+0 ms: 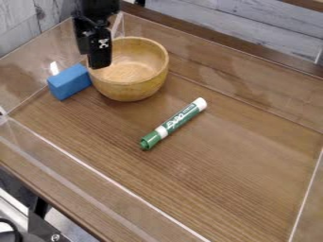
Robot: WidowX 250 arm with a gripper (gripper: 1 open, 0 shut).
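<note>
My black gripper (pixel 96 49) hangs open in the upper left of the camera view, over the left rim of a tan bowl (pixel 139 72). A blue block (pixel 70 82) lies on the wooden table just left of the bowl, below and left of the gripper. A green and white marker-like stick (pixel 173 124) lies diagonally right of centre, apart from the bowl.
The wooden table (pixel 214 189) is otherwise clear across its front and right. A white panelled surface lies beyond the back edge, and dark cables hang at the lower left corner.
</note>
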